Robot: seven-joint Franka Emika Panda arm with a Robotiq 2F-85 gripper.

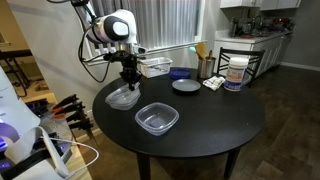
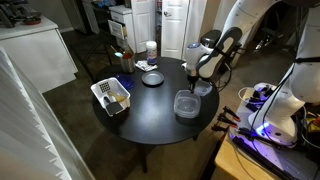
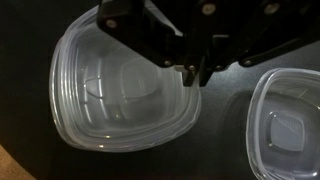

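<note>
A clear plastic container (image 1: 121,99) is at the table's left side, close to the arm. In the wrist view, this container (image 3: 125,95) shows several rim lines, as if more than one were nested. My gripper is at its right edge, fingers close together and shut on the rim. From exterior view 1 the gripper (image 1: 133,86) is small and dark above the container, so the grip is hard to see there. A second clear container (image 1: 157,118) sits apart on the table, empty; its near edge also shows in the wrist view (image 3: 285,125).
Farther back are a grey plate (image 1: 187,86), a blue container (image 1: 180,73), a white basket (image 1: 155,67), a utensil holder (image 1: 207,68) and a large white tub (image 1: 236,73). The right part of the black table (image 1: 225,120) is clear.
</note>
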